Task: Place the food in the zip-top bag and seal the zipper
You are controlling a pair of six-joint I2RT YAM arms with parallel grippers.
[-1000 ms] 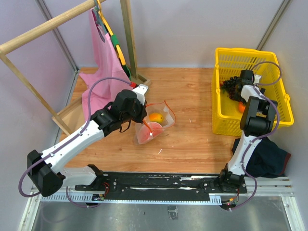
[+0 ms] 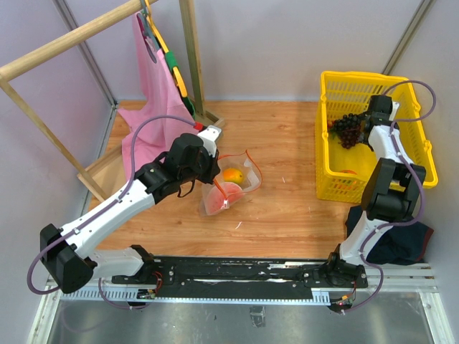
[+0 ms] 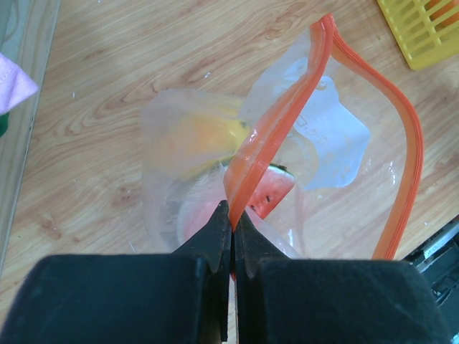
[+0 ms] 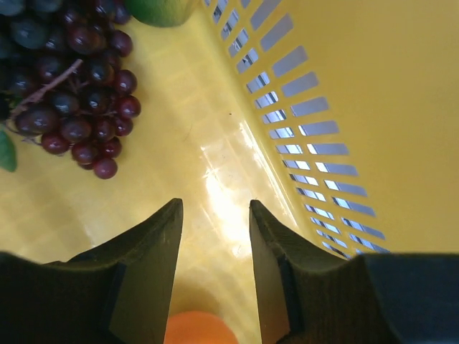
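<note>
My left gripper is shut on the orange-edged rim of the clear zip bag [image 2: 251, 161], whose mouth gapes. Through the plastic show a yellow fruit [image 3: 193, 143] and a watermelon slice [image 3: 271, 192]. In the yellow basket, my right gripper has its fingers part way together, a narrow gap between the tips and nothing in it. The orange persimmon [image 4: 199, 330] lies outside the fingers, cut off by the bottom edge of the right wrist view. From above, the persimmon [image 2: 349, 171] shows near the basket's front wall.
Dark grapes [image 4: 86, 107] and part of a green item [image 4: 161, 8] share the yellow basket [image 2: 321, 136]. Its slatted wall stands close to my right fingers. A wooden frame with pink cloth [image 2: 150, 93] is at the left. Bare table lies between bag and basket.
My right gripper closed its fingers in the yellow basket without catching the orange persimmon. The persimmon is now nearer the basket's front than it was. The right gripper has moved rightward, away from it. Left gripper keeps its hold.
</note>
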